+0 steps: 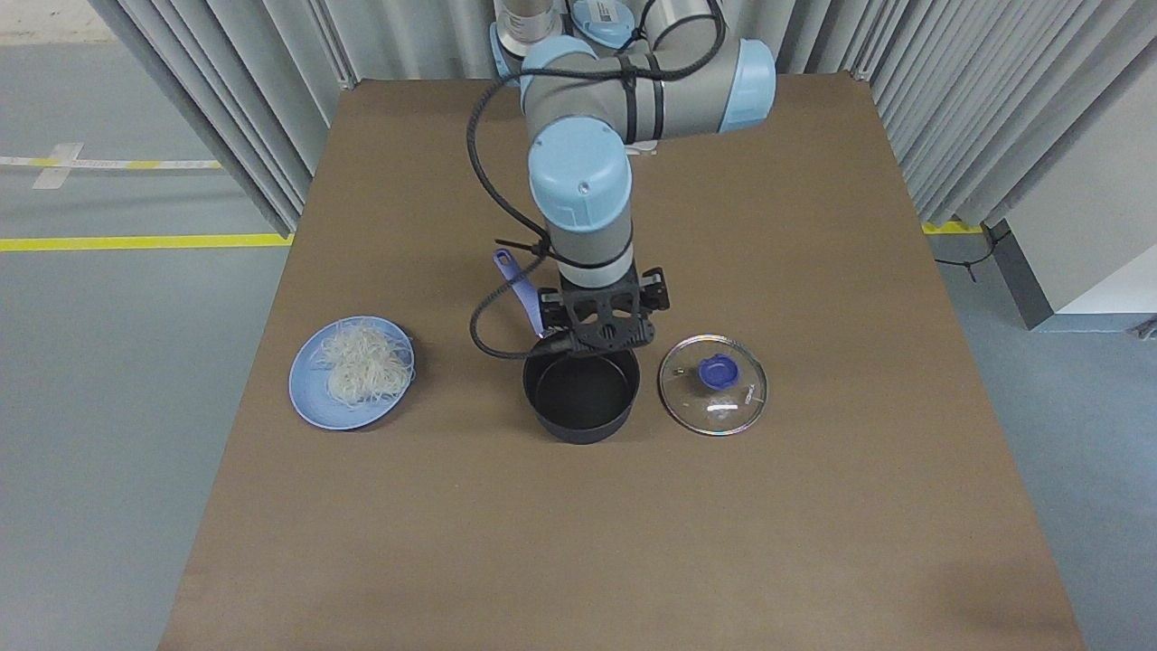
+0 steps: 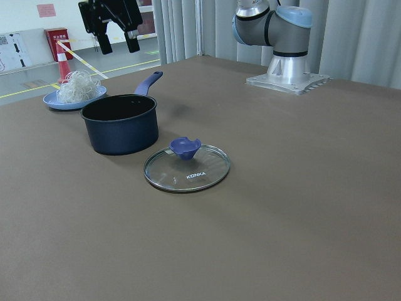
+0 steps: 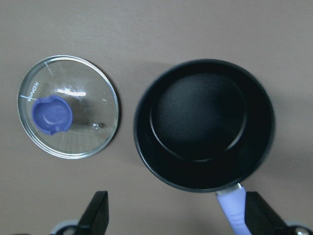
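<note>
My gripper (image 2: 116, 36) hangs open in the air above the dark saucepan (image 2: 119, 132), with nothing between its fingers; in the wrist view its fingers stand wide apart at the bottom edge, one over the pan's blue handle (image 3: 230, 205). The pan (image 3: 205, 122) is empty. Its glass lid (image 1: 694, 407) with a blue knob (image 1: 718, 371) lies flat beside it on the table, at the right in the front view. A blue plate (image 1: 315, 401) holding a heap of white noodles (image 1: 366, 363) sits to the pan's left.
The brown table (image 1: 618, 542) is clear across its front and around these objects. Curtains (image 1: 976, 98) line the back and sides beyond the table edges.
</note>
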